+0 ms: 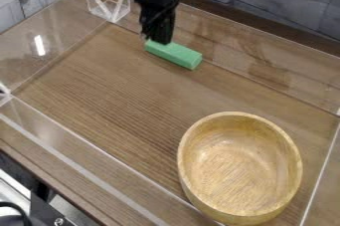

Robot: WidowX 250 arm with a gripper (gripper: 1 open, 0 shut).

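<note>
A green block lies flat on the wooden table near the back middle. My black gripper hangs above and just behind its left end, apart from it, shut with nothing visible between its fingers. A large wooden bowl sits at the front right.
A clear plastic object stands at the back left, left of my gripper. The table is bare across its left, middle and back right. Raised edges border it at the back and sides.
</note>
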